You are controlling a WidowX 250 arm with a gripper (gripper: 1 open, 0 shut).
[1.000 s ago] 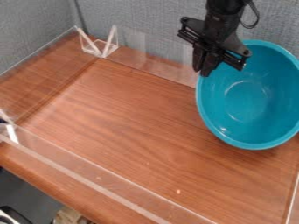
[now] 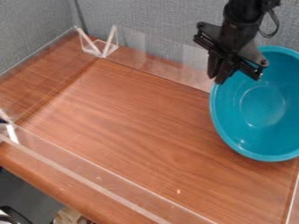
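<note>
A large turquoise bowl (image 2: 257, 118) hangs above the wooden tray floor at the right, held by its rim in my gripper, tilted, partly cut off by the frame's edge. My black gripper (image 2: 219, 70) is at the bowl's upper left rim, fingers pointing down; it looks shut, and the thin rim lies between its fingertips.
The wooden surface (image 2: 117, 131) is clear across the middle and left, bordered by clear plastic walls. A clear plastic brace (image 2: 98, 45) stands at the back left corner. Grey padded walls rise behind.
The bowl and my gripper have shifted to the right together, and slightly downward in the view, over the last second.
</note>
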